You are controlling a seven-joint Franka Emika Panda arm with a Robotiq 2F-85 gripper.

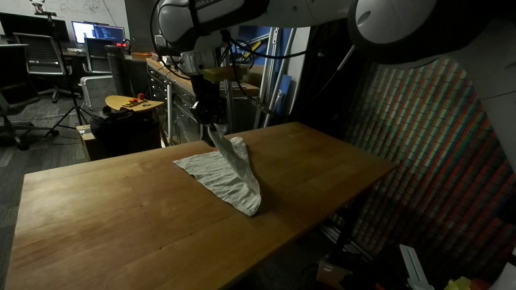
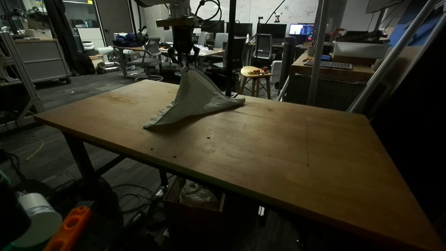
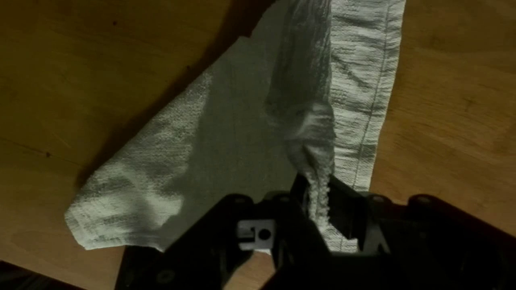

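Note:
A pale grey-white cloth lies partly on the wooden table, with one part pulled up into the air. My gripper is shut on that raised part, above the table near its far edge. From the other side, the cloth rises like a tent to my gripper. In the wrist view, a bunched fold of the cloth runs into my gripper, pinched between the dark fingers. Under the raised part, a flat hemmed strip stays on the table; some of the cloth is hidden behind the gripper.
The wooden table is otherwise bare, with wide free room on the near side and to the left in exterior view 1. A dark upright post stands at the table's edge close to the cloth.

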